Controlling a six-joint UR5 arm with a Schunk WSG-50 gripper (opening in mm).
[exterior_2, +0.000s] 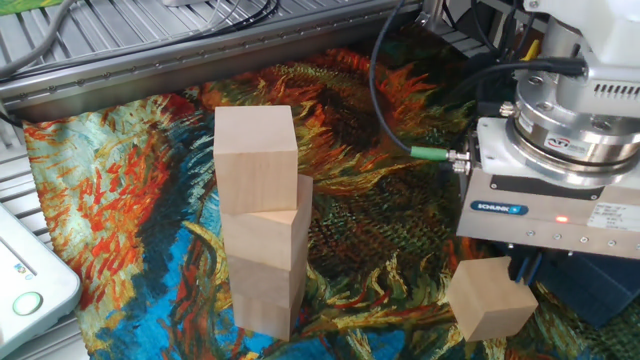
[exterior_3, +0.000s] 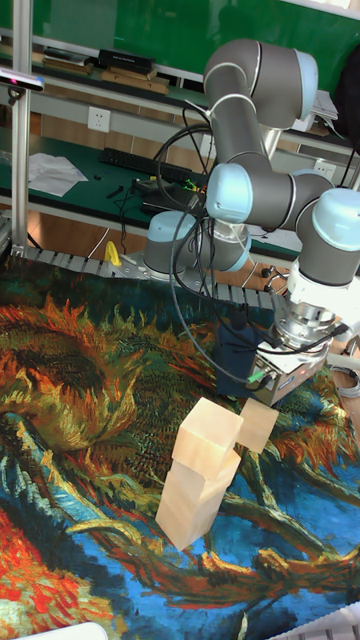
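Note:
A loose wooden cube (exterior_2: 490, 298) rests on the patterned cloth at the lower right of exterior view 2. My gripper (exterior_2: 526, 268) is right at this cube, its dark fingers seen against the cube's upper right edge. Whether the fingers touch the cube or how far apart they stand does not show. Left of them rises a tower of several pale wooden blocks (exterior_2: 262, 235), the top block turned slightly against those below. In exterior view 3 the loose cube (exterior_3: 256, 426) appears just behind the tower (exterior_3: 196, 485), with the gripper body beyond it.
Behind the gripper stands a dark blue box (exterior_2: 603, 285). A white device with a green button (exterior_2: 28, 303) sits at the left edge. A metal rail (exterior_2: 200, 70) borders the far side. Open cloth (exterior_2: 380, 190) lies between the tower and the gripper.

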